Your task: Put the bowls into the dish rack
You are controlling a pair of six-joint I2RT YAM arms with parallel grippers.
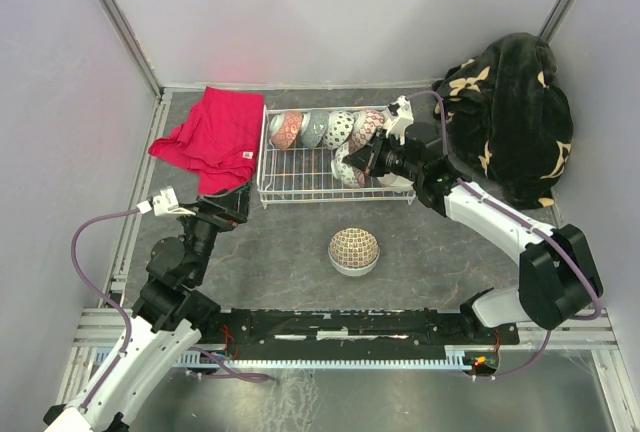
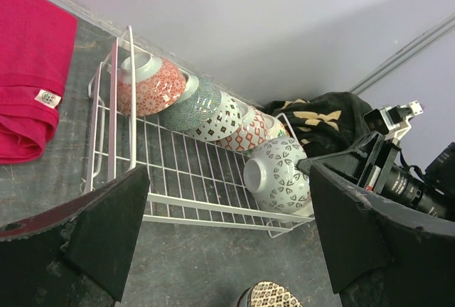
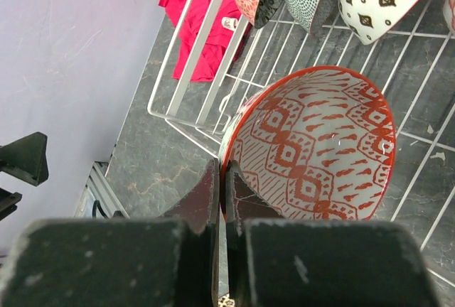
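Observation:
The white wire dish rack [image 1: 290,189] holds a row of patterned bowls along its back, among them a red one [image 2: 151,87] and a dotted one [image 1: 338,127]. My right gripper [image 1: 365,160] is shut on the rim of a bowl [image 3: 306,151], red-patterned inside and grey-patterned outside, tilted on its side in the rack's front right part. My left gripper [image 1: 236,204] stands open left of the rack's front, nothing between its fingers. A bowl with a tan checked pattern [image 1: 353,250] sits on the counter in front of the rack.
A red cloth [image 1: 215,132] lies left of the rack, and a dark patterned cloth [image 1: 505,122] is heaped at the back right. The counter around the checked bowl is clear.

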